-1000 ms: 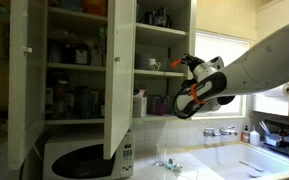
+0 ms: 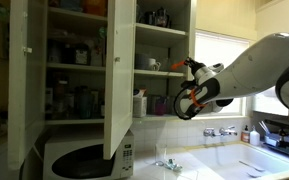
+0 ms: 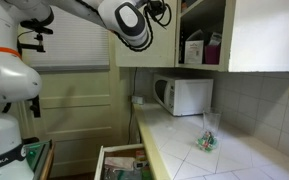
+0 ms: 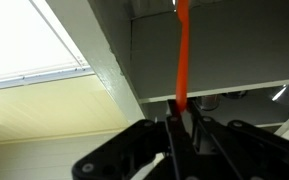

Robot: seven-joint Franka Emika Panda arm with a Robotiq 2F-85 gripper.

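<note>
A long, thin orange object point(image 4: 183, 55) runs up from between my gripper's fingers in the wrist view. My gripper is shut on its near end, and the black gripper body covers the lower middle of that view. In exterior view 1, the gripper point(image 2: 189, 67) is at the right edge of the open cupboard, with the orange object point(image 2: 178, 65) pointing left toward the shelves. From the second exterior view, the gripper point(image 3: 160, 12) shows high by the cupboard door, partly cut off by the top edge.
Open cupboard doors point(image 2: 120, 75) stick out left of the arm. Cupboard shelves point(image 2: 79, 68) hold cups and jars. Below are a microwave point(image 2: 89, 155), a white counter point(image 3: 189, 145) with a clear bag point(image 3: 207, 138), an open drawer point(image 3: 124, 155) and a sink point(image 2: 239, 158).
The arm has shifted slightly, its upper link sitting a little lower and further left. The orange object stays in the gripper at nearly the same spot near the shelves.
</note>
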